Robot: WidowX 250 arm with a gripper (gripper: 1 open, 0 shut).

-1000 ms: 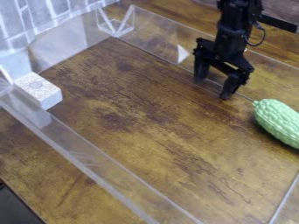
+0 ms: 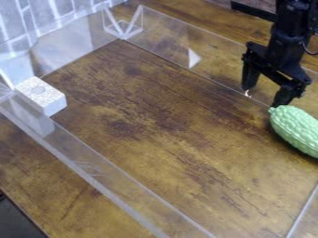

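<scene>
The black gripper (image 2: 269,84) is at the upper right, low beside the far clear wall, just above a green bumpy vegetable-like object (image 2: 296,129) with a pale stem. Its dark fingers point down; I cannot tell whether anything is between them or how far apart they are. A white speckled block (image 2: 41,94) lies at the left by the clear side wall.
Transparent low walls (image 2: 99,177) enclose the wooden surface (image 2: 162,139), whose middle is bare. A pale curtain-like backdrop fills the top left, and more wood lies beyond the far wall.
The gripper has moved to the right, closer to the right edge of the view. The green object and white block have not moved.
</scene>
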